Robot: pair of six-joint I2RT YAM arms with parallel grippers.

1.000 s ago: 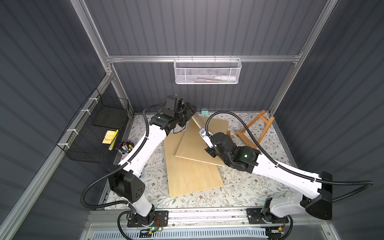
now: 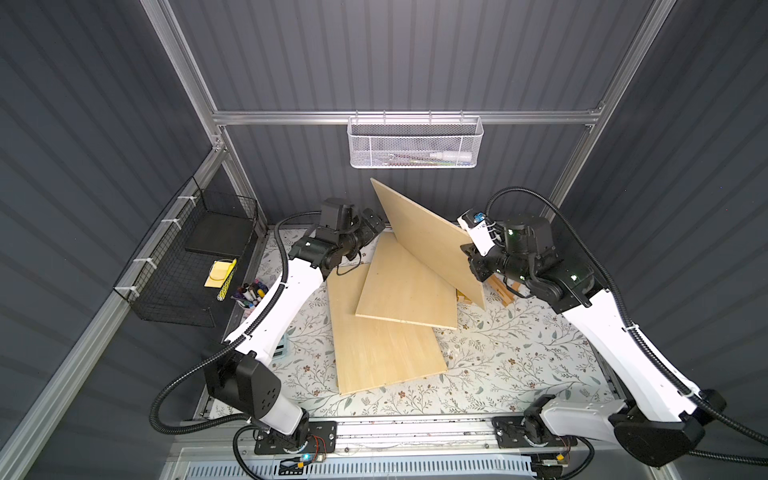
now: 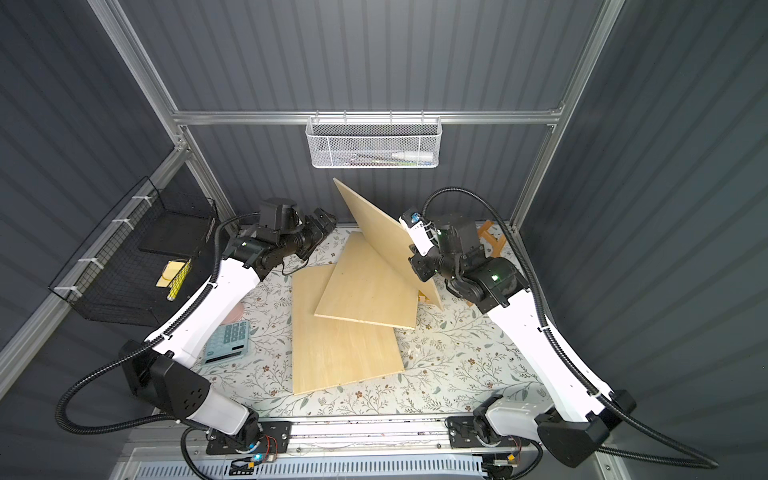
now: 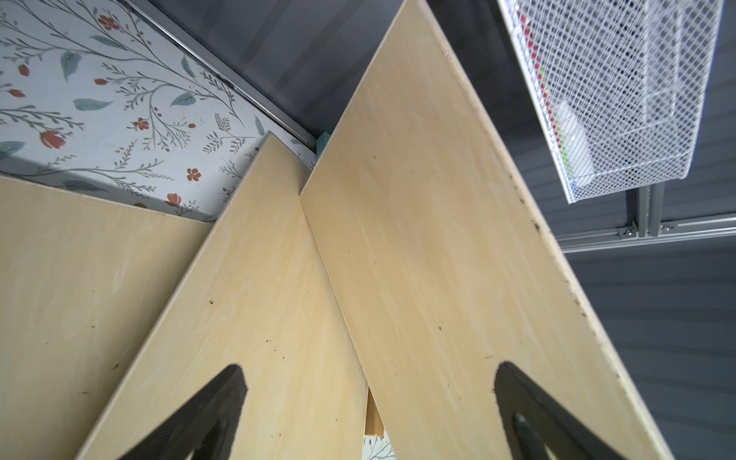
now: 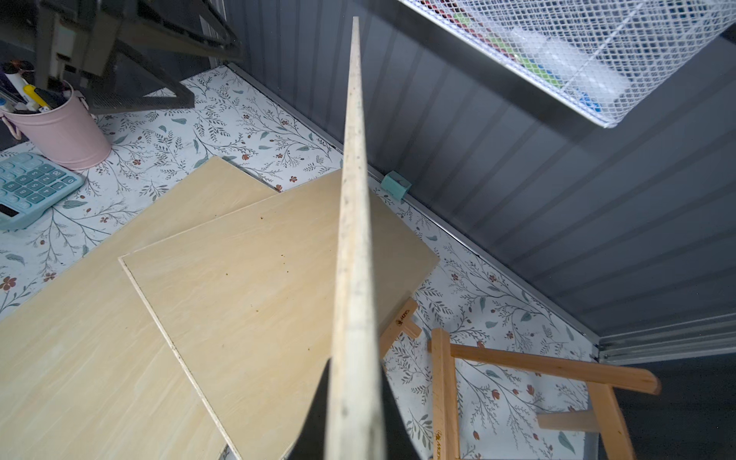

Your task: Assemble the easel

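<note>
A thin plywood board point(image 2: 428, 232) is raised and tilted, leaning to the right. My right gripper point(image 2: 478, 262) is shut on its edge; in the right wrist view that edge runs upward from between dark fingers. Two more boards lie flat, an upper board point(image 2: 408, 284) turned across a lower board point(image 2: 384, 360). To the left of the raised board my left gripper point(image 2: 373, 224) stands open and empty, its fingers point(image 4: 195, 418) wide apart in its wrist view. The wooden easel point(image 5: 443, 391) stands at the right, partly hidden behind the right arm from above.
A pink pen cup point(image 5: 69, 134) and a blue calculator point(image 3: 226, 342) are at the left. A white wire basket point(image 2: 416, 144) hangs on the back wall, and a black mesh basket point(image 2: 192, 256) on the left. The front right of the table is clear.
My right gripper has moved right and toward the back, lifting one board off the stack and tilting it up. My left gripper has shifted slightly left and is now apart from that board.
</note>
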